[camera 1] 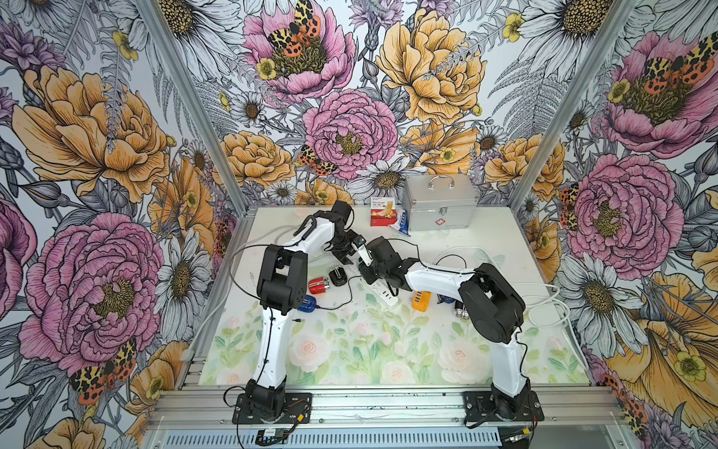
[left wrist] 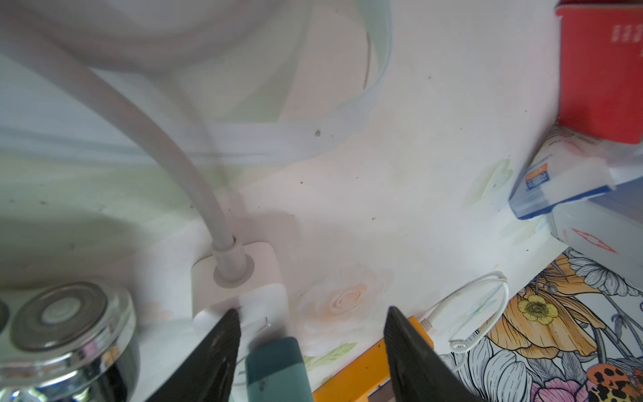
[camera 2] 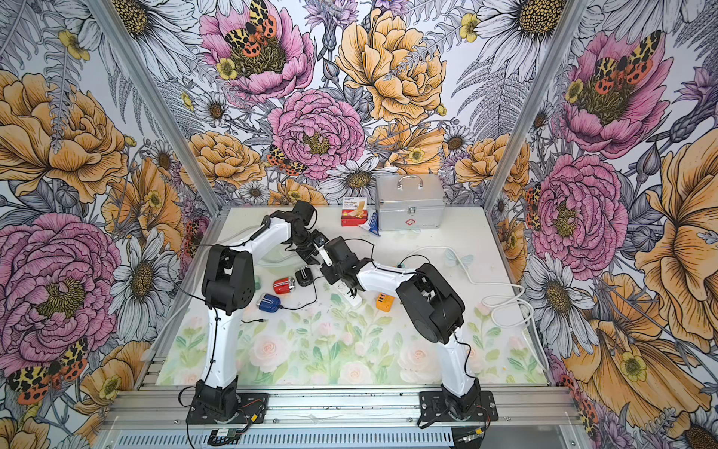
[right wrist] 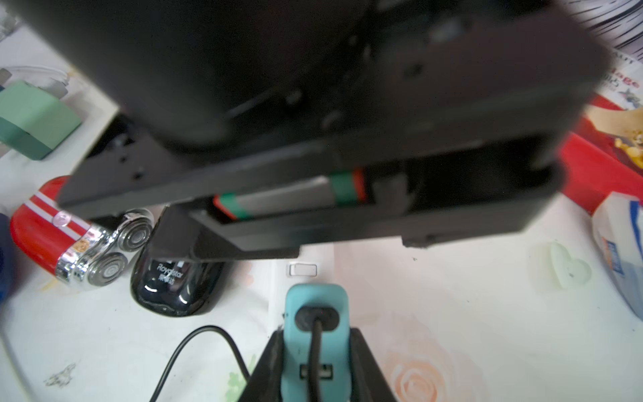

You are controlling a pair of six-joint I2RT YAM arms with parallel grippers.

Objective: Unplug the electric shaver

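Note:
A teal plug (right wrist: 328,341) with a black cord sits at the white power strip (camera 1: 386,296), and my right gripper is shut on it, with a finger against each side. Whether its prongs are still in the socket is hidden. Close to the strip's cable end (left wrist: 234,278), my left gripper stands partly open, with nothing held between its fingers; the teal plug shows beyond them. Beside the strip lies the black shaver (right wrist: 167,288), with the red shaver (right wrist: 60,231) next to it and the blue shaver (camera 2: 270,302) nearer the front.
An orange adapter (camera 1: 421,301) lies right of the strip. At the back stand a red box (camera 1: 383,217), a blue-and-white packet (camera 1: 402,222) and a silver case (camera 1: 439,205). Both grippers are crowded together over the strip. The table's front is clear.

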